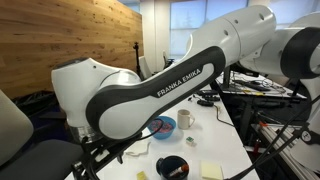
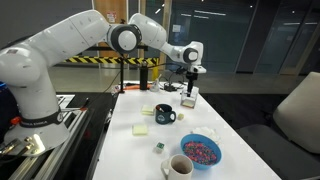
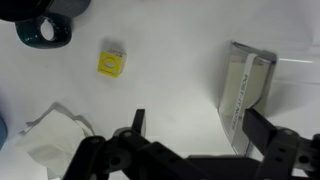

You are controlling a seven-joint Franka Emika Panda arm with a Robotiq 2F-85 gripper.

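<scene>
The nearest object is a small pale box [image 3: 246, 88] with a lettered strip, lying on the white table. My gripper is open; its fingers stand wide apart at the bottom of the wrist view. The right finger overlaps the box's lower end, while bare tabletop shows between the fingers. Contact cannot be judged. In exterior view 2 the gripper [image 2: 191, 84] is at the table's far end, above the box [image 2: 188, 99]. The arm hides the gripper in exterior view 1.
A yellow block [image 3: 111, 64], a dark mug [image 3: 44, 28] and a crumpled white cloth [image 3: 56, 142] lie left of the gripper. Farther off are a blue bowl [image 2: 201, 150] with small pieces inside, a white mug [image 2: 180, 168], a green block [image 2: 159, 148] and a pale yellow block [image 2: 140, 129].
</scene>
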